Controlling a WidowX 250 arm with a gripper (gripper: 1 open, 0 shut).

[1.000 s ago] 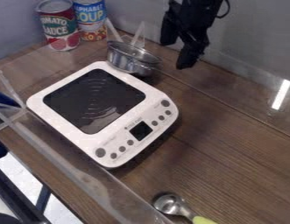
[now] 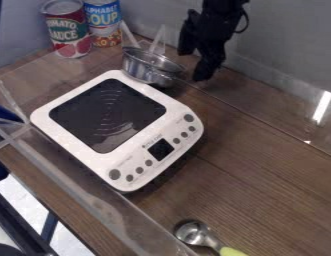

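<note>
The black gripper (image 2: 203, 50) hangs at the top centre of the camera view, just right of a steel pot (image 2: 150, 68) with pale upright items in or behind it. Its fingers are spread open with nothing seen between them. A white induction cooktop (image 2: 117, 133) with a dark top and knobs sits on the wooden counter in the left middle. A metal scoop (image 2: 195, 233) with a yellow-green handle lies at the bottom edge.
A tomato sauce can (image 2: 68, 30) and an alphabet soup can (image 2: 104, 20) stand at the back left. A clear edge strip runs along the left front. The counter's right side (image 2: 268, 185) is bare.
The gripper has shifted slightly left and down toward the pot over the last second. The cooktop, cans and scoop look unmoved.
</note>
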